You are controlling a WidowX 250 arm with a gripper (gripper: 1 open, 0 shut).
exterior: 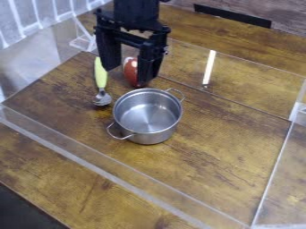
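My black gripper (128,64) hangs open at the top middle, above and behind a steel pot (147,121) with two handles. A red round object (132,75) sits behind the pot, partly hidden by the gripper. Left of it lies a spoon with a pale green handle (102,73) and a metal head, pointing toward the front.
The wooden table (216,170) has clear plastic walls around the work area, at left, front and right. A white strip (209,68) shows at the back right. The table's right and front parts are bare.
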